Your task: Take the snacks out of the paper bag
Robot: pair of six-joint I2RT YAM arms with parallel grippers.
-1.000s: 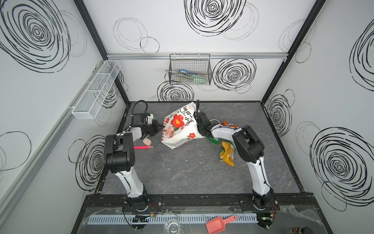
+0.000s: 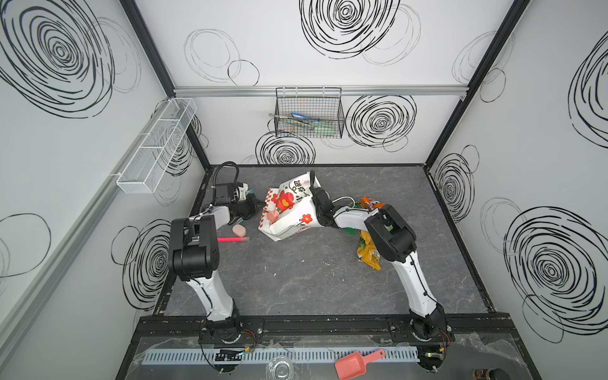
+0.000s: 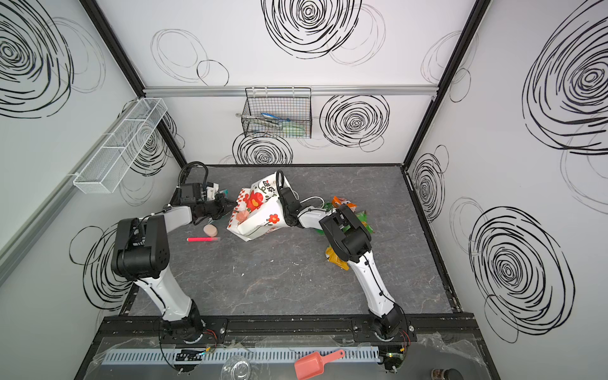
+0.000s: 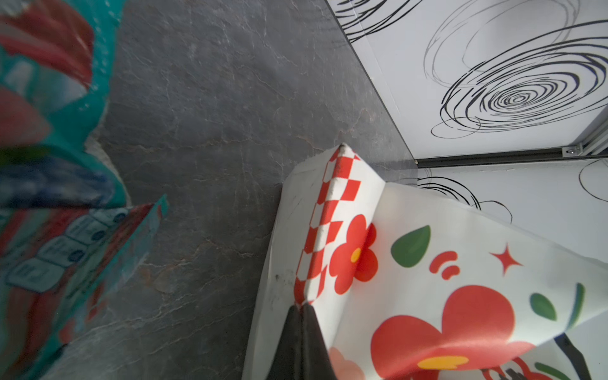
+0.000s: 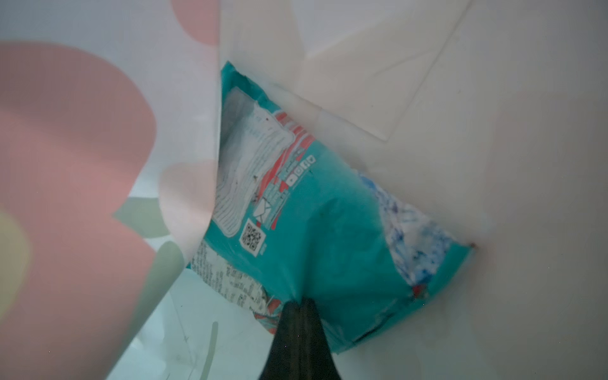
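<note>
The white flowered paper bag (image 2: pixel 288 215) lies crumpled mid-table. My right gripper is inside it, shut against a teal snack packet (image 5: pixel 316 221); whether it pinches any of it I cannot tell, as the fingertips meet the wrinkled wrapper. My left gripper is shut at the bag's folded left edge, with nothing clearly between its fingers. A teal-and-red packet (image 4: pixel 57 95) lies beside it in the left wrist view. Orange, green and yellow packets (image 2: pixel 369 253) lie right of the bag, partly under my right arm.
A pink marker (image 2: pixel 231 238) and a pale pink round object (image 2: pixel 239 230) lie near my left gripper. Wire baskets (image 2: pixel 309 117) hang on the walls. The front middle of the table is clear.
The left arm stayed put.
</note>
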